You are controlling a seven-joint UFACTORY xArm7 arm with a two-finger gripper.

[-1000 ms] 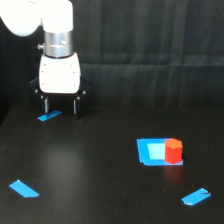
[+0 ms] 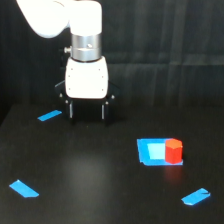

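A red block (image 2: 174, 151) rests at the right side of a blue square (image 2: 142, 152) on the dark table. Inside that square, a pale blue patch (image 2: 156, 152) shows just left of the block, which seems to cover part of it. Over the left rear of the table hangs my white gripper (image 2: 87, 110), pointing down. Its two dark fingers are spread wide apart, with nothing visible between them. The block lies well to the right of the gripper and nearer the camera.
Blue tape strips lie flat at the rear left (image 2: 50, 115), front left (image 2: 24, 188) and front right (image 2: 196, 197) of the black surface. A dark curtain (image 2: 160, 55) hangs behind. The middle of the table is clear.
My gripper has moved right and slightly lower in the view, away from the rear left tape, its fingers still apart. The red block and blue square have not moved.
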